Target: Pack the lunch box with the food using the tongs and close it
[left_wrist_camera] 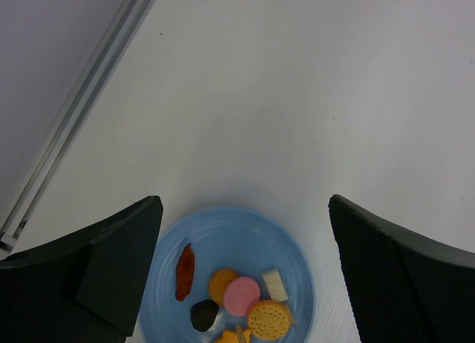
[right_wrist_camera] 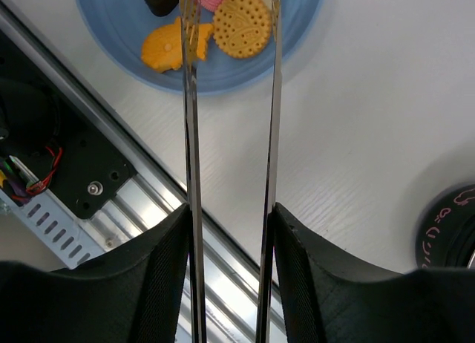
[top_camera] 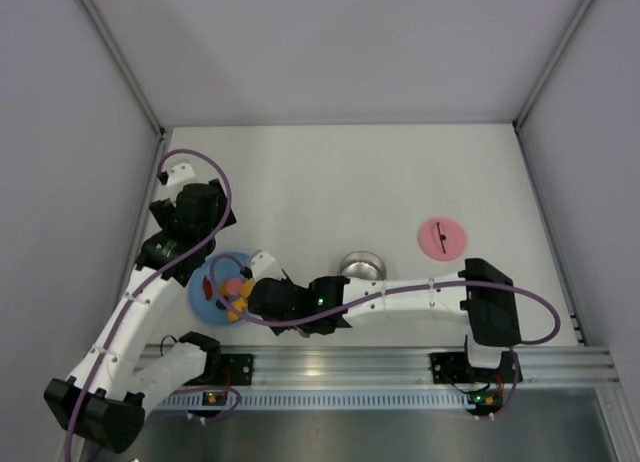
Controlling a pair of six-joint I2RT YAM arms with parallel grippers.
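Note:
A blue plate (top_camera: 197,294) rests at the table's left front. On it lie a reddish-brown sausage shape (left_wrist_camera: 185,272), a dark lump (left_wrist_camera: 204,315), a pink disc (left_wrist_camera: 241,295), a round tan cracker (left_wrist_camera: 269,320), a pale block (left_wrist_camera: 274,284) and an orange fish shape (right_wrist_camera: 165,47). Long metal tongs (right_wrist_camera: 270,150) stand between the fingers of my right gripper, which is part open against both arms. The tong arms are apart, reaching over the plate beside the cracker and fish. My left gripper is open and empty, beyond the plate.
A shiny metal bowl (top_camera: 362,266) stands right of the plate, close to the right arm. Farther right lies a pink disc (top_camera: 452,244) with a black mark. The back of the table is clear. A metal rail (top_camera: 330,358) runs along the front edge.

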